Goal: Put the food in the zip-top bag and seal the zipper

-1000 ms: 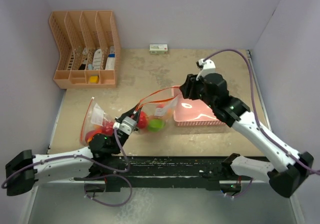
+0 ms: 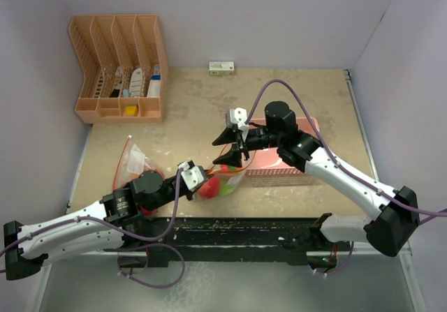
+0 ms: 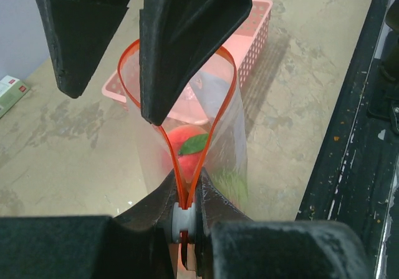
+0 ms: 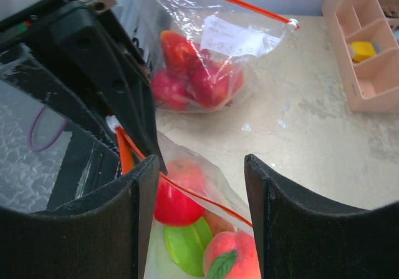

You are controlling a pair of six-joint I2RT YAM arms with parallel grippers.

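Note:
A clear zip bag with an orange zipper (image 3: pixel 232 82) stands with its mouth open in the left wrist view, fruit and something green inside it. My left gripper is shut on the zipper end, where a white slider (image 3: pixel 184 221) shows between its fingers. My right gripper (image 2: pixel 225 148) stands open above the bag's mouth. In the right wrist view a red fruit (image 4: pixel 177 201), a green item (image 4: pixel 188 248) and a peach (image 4: pixel 232 254) lie in the bag below its fingers. The orange edge passes behind the gap between them; I cannot tell whether they touch it.
A second bag (image 4: pixel 199 73) with red fruit inside rests at the left, its orange top edge uppermost. Behind the right gripper is a pink basket (image 2: pixel 279 181). An orange divided rack (image 2: pixel 119 109) and a small box (image 2: pixel 221 68) stand farther back.
The right gripper has gone from shut at the zipper's far end to open, moving left and toward the left gripper. The left gripper has turned, still at its zipper end.

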